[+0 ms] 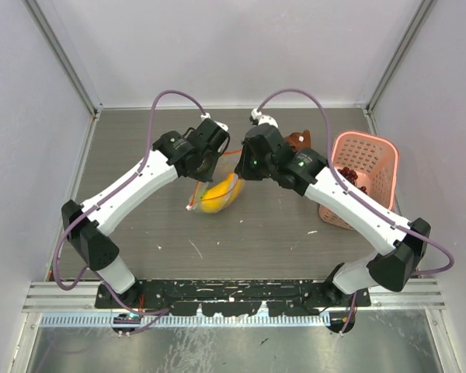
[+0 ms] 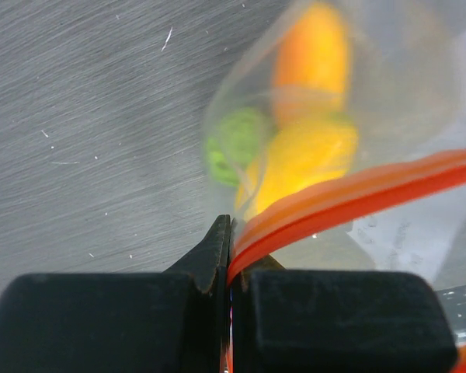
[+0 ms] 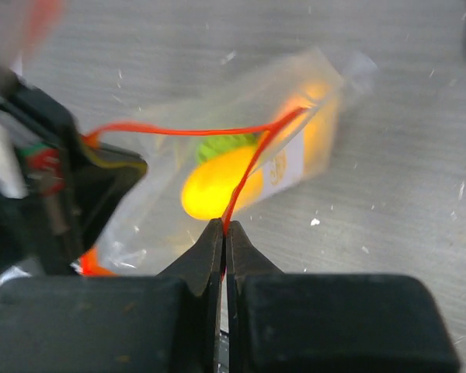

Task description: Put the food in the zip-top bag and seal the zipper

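Note:
Between my two arms hangs a clear zip top bag (image 1: pixel 198 207) with an orange zipper edge (image 3: pixel 190 130). Inside it lie a yellow food piece (image 2: pixel 303 157), an orange one (image 2: pixel 314 58) and a green one (image 2: pixel 239 144), seen through the plastic. My left gripper is shut on one side of the orange edge. On the opposite side, my right gripper is shut on the bag's edge too. In the right wrist view the bag's mouth gapes between the grippers. From above, the arms hide part of the bag.
At the right stands a pink basket (image 1: pixel 383 148) holding dark red grapes (image 1: pixel 348 176). A brown object (image 1: pixel 299 140) lies behind my right arm, partly hidden. The front of the table (image 1: pixel 241 256) is clear.

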